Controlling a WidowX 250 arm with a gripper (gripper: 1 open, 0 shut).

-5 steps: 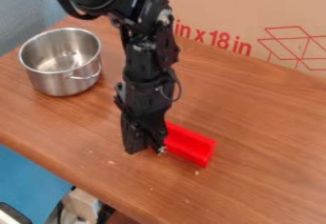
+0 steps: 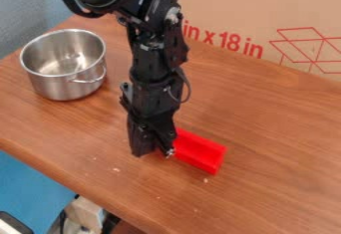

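The black robot arm comes down from the top of the view to my gripper, which is low over the wooden table at the left end of a red block. That end of the block is hidden behind the gripper, and whether the fingers are shut on it cannot be seen.
A steel pot with handles stands at the back left. A cardboard panel with red print rises behind the table. The table's front left edge drops to a blue surface. The right side of the table is clear.
The lower part of my gripper has shifted very slightly; the red block and pot lie where they were.
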